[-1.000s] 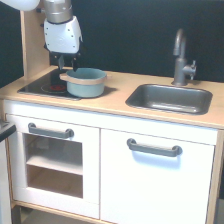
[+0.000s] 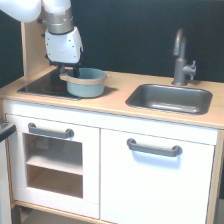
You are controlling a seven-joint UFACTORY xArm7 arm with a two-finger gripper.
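Observation:
A grey-green pot [image 2: 90, 88] sits on the right part of the black stove top [image 2: 45, 84], partly over the wooden counter. My white arm comes in from the upper left. At the pot's left edge, close to its rim, is my dark gripper [image 2: 69, 72]. The fingers are small and dark here, and I cannot tell whether they grip the rim or handle or only stand beside it. The gripper's body covers part of the pot's left side.
A metal sink [image 2: 172, 97] with a grey faucet [image 2: 181, 60] is set into the counter on the right. Bare wood [image 2: 118, 88] lies between pot and sink. Below are an oven-like cabinet door [image 2: 56, 165] and a white cupboard door [image 2: 153, 180].
My gripper has come down and slightly right, to the pot's left edge. The pot stands in nearly the same place.

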